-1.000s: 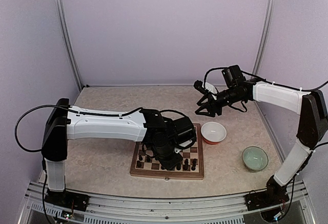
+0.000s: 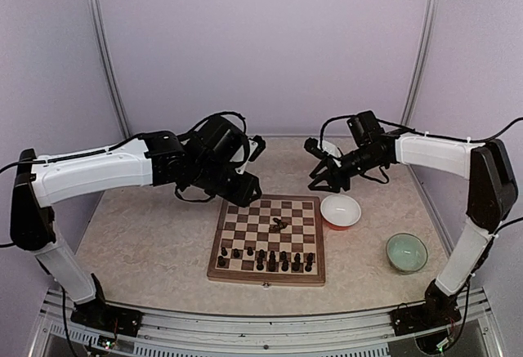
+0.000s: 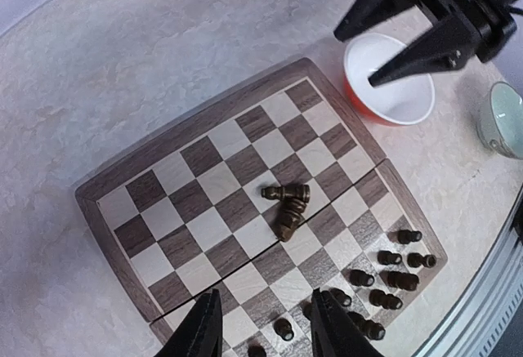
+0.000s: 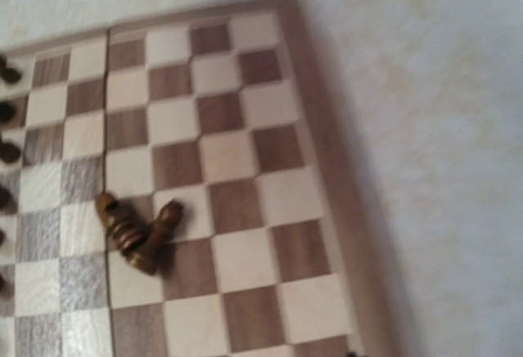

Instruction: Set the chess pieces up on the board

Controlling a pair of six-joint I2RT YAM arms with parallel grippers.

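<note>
The wooden chessboard (image 2: 245,218) lies on the table. Dark pieces stand in two rows along its near edge, including small pawns (image 3: 283,328) in the left wrist view. Mid-board, two brown pieces lie on their sides touching: a slim one (image 3: 286,192) and a ridged one (image 3: 290,220). Over the board's far left part, my left gripper (image 2: 254,184) is raised and open, its fingers (image 3: 204,328) empty. My right gripper hovers near the white bowl with its fingers apart and nothing between them; its own wrist view shows hardly any of it.
Just right of the board sits a white bowl (image 2: 341,209) with a reddish outside. A green bowl (image 2: 406,252) stands farther right and nearer the front. Both look empty. Bare table (image 2: 147,234) stretches left of the board.
My left arm has lifted away from the near rows toward the far left, uncovering the board and the two lying pieces. My right gripper has shifted slightly left and down in the top view.
</note>
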